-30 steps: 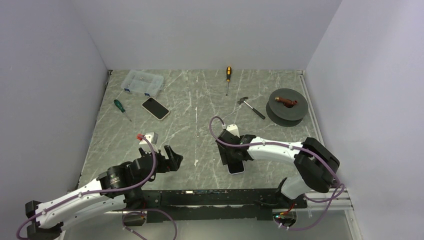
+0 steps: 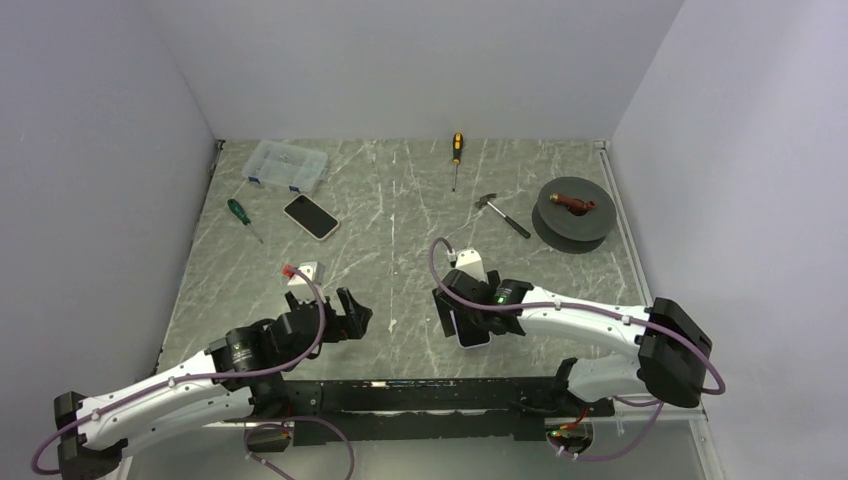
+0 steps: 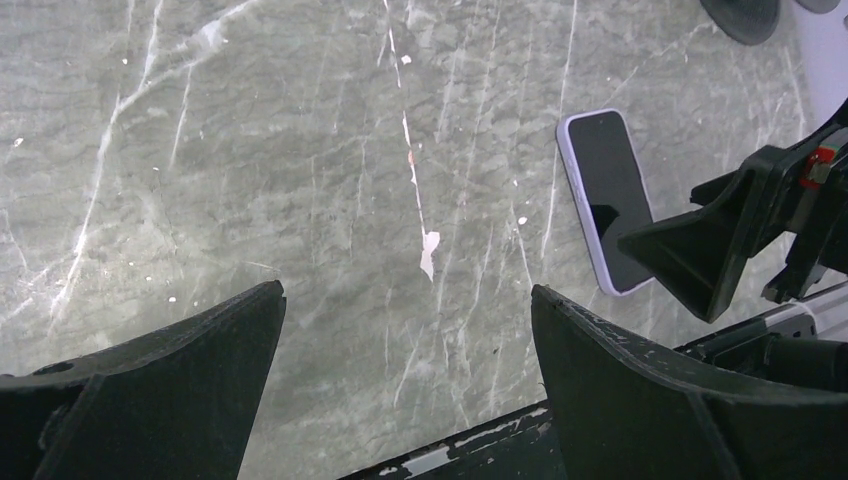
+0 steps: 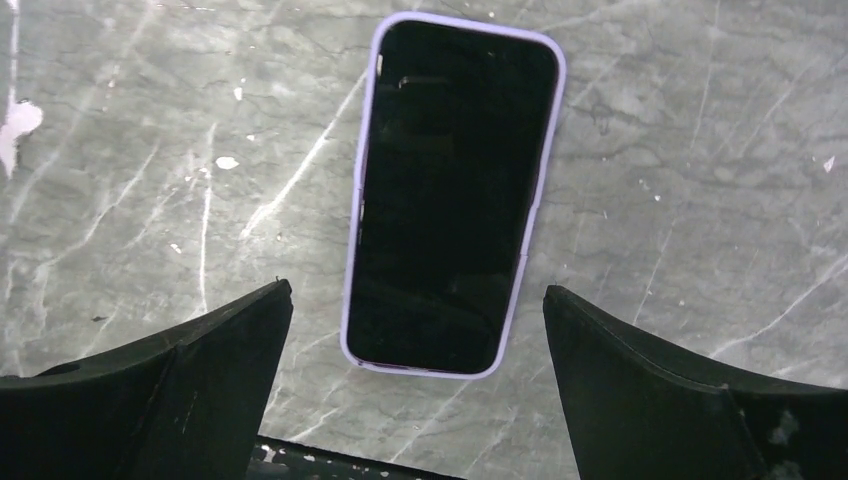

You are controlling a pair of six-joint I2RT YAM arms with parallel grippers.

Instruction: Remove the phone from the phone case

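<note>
The phone (image 4: 450, 190) lies screen up in its lilac case (image 4: 358, 200), flat on the marbled table. In the right wrist view the case's rim runs around the dark screen. My right gripper stands open above the phone's near end, its fingers (image 4: 190, 370) wide to either side and clear of the case. From the top, the right arm covers much of the phone. My left gripper is open over bare table, left of the phone, with nothing between its fingers.
A second phone (image 2: 312, 217), a clear plastic box (image 2: 286, 165) and a green screwdriver (image 2: 244, 218) lie at the back left. Farther right are a yellow screwdriver (image 2: 457, 155), a hammer (image 2: 503, 215) and a grey round spool (image 2: 562, 222). The table's middle is clear.
The right arm has swung a little to the right. My left gripper shifted slightly rightward. The phone and case have stayed put.
</note>
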